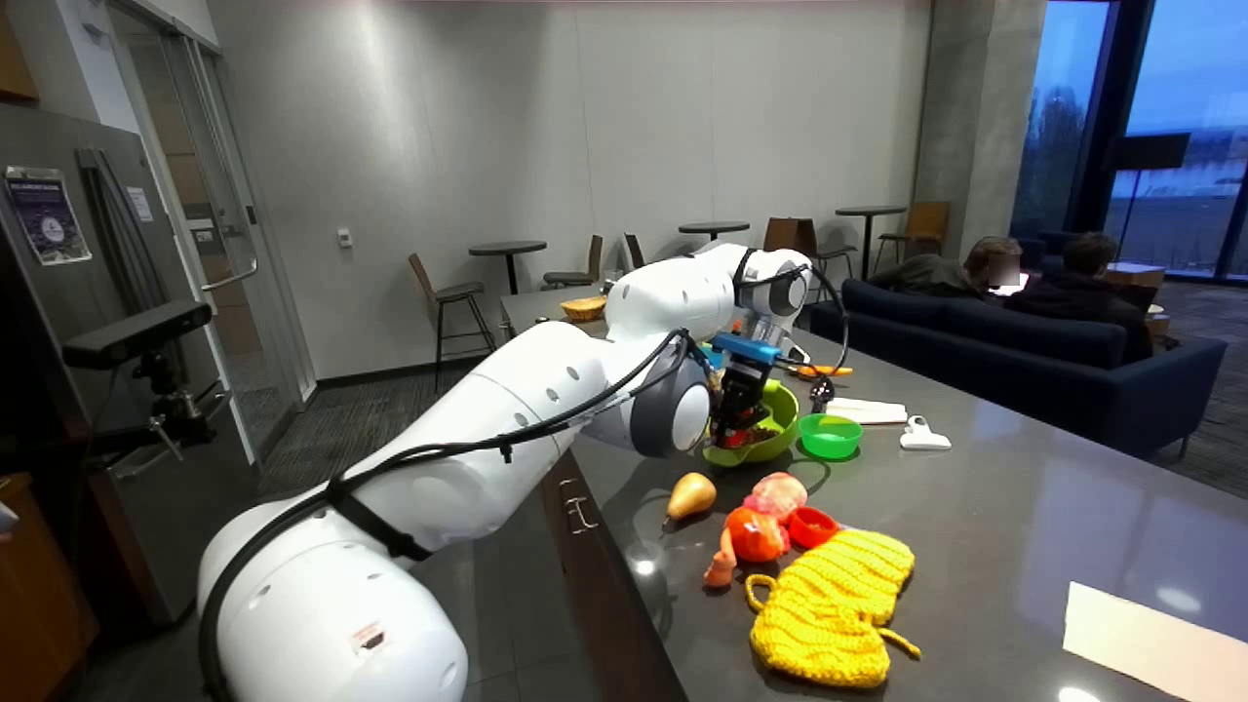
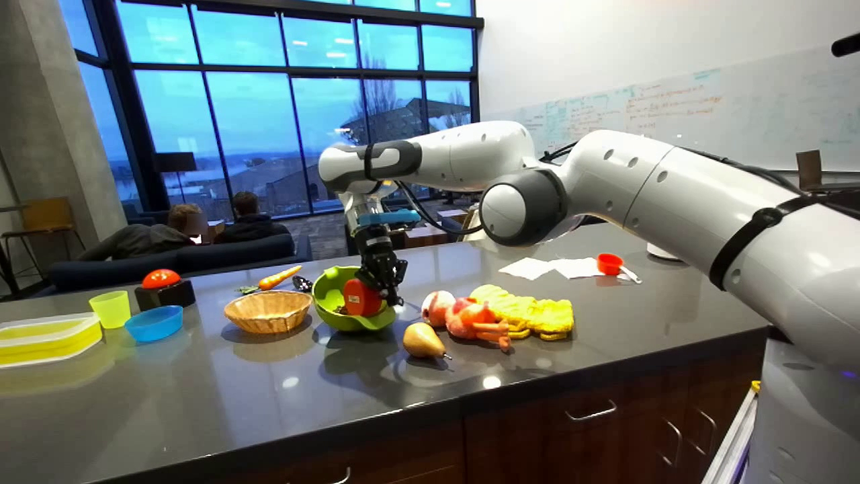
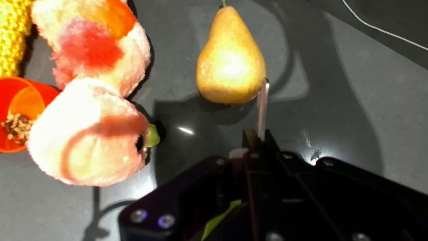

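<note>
In exterior view 2 my gripper (image 2: 387,292) is down at the right side of a green bowl (image 2: 355,323), shut on a red cup (image 2: 364,298). The cup lies tipped on its side within the bowl's outline, beside the fingers. The green bowl (image 1: 781,404) looks tilted, and the arm partly covers it in exterior view 1. Dark fingers stand close together in the wrist view, where the gripper hides the cup. A thin, shiny strip projects beyond them towards the pear (image 3: 230,60).
A pink plush toy (image 3: 90,132) and an orange cup (image 3: 26,112) with small grains lie near the pear. Around the bowl stand a wicker basket (image 2: 268,311) and a small green bowl (image 1: 831,437). A yellow knitted cloth (image 1: 833,608) lies farther along the counter.
</note>
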